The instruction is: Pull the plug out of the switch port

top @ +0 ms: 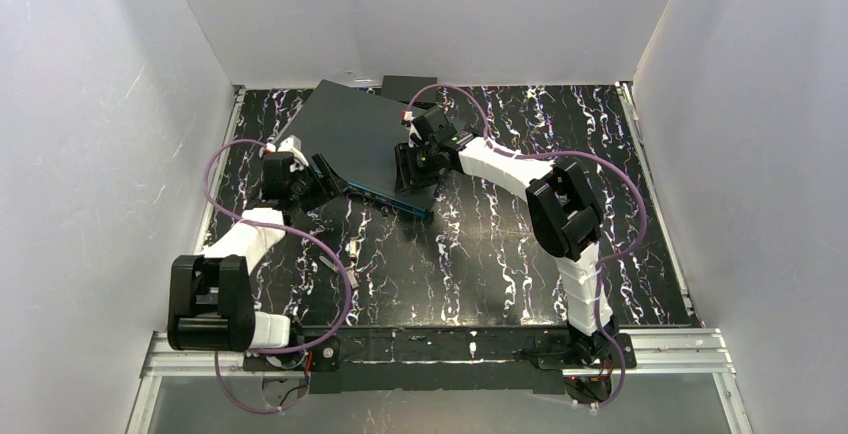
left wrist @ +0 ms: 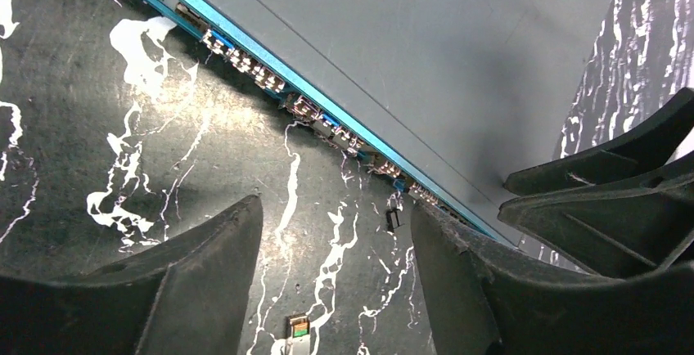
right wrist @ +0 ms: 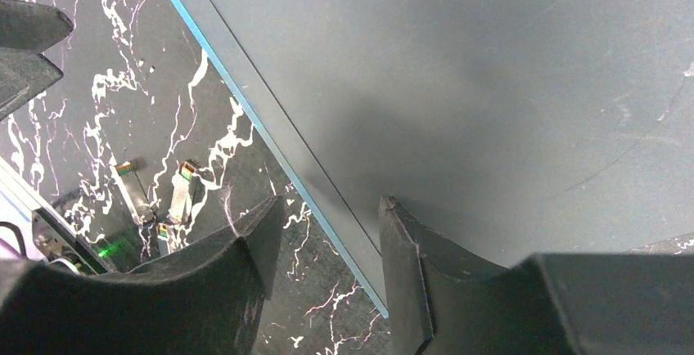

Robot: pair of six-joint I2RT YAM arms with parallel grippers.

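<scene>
The switch is a flat dark-grey box (left wrist: 393, 52) lying askew, its blue-edged front with a row of metal ports (left wrist: 303, 110) facing the near side. No plug can be made out in the ports that show. A small metal plug lies on the table in front; the right wrist view has several such plugs (right wrist: 182, 193). My left gripper is open and empty, by the switch's left front. Above the switch's right front corner, my right gripper (top: 404, 170) has its fingers apart with nothing between them; whether they touch the lid is unclear.
A tiny black piece (left wrist: 394, 220) lies on the marbled table near the ports. Behind the switch sits a dark flat block (top: 408, 88). Purple cables (top: 345, 279) loop along both arms. The table's right half is largely clear.
</scene>
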